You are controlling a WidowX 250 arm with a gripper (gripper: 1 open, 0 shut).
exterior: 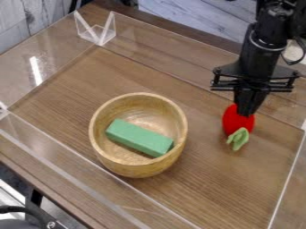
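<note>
My black gripper (pixel 253 77) is at the upper right, just above a red object (pixel 238 125) with a green top (pixel 238 139) lying on the wooden table. Nothing shows clearly between its fingers; it looks shut, though the view is small. A wooden bowl (pixel 163 120) on the left holds a green block (pixel 138 136).
A small clear wire-like object (pixel 96 29) stands at the upper left near the table's back. The table (pixel 131 215) is otherwise clear in the middle, left and front.
</note>
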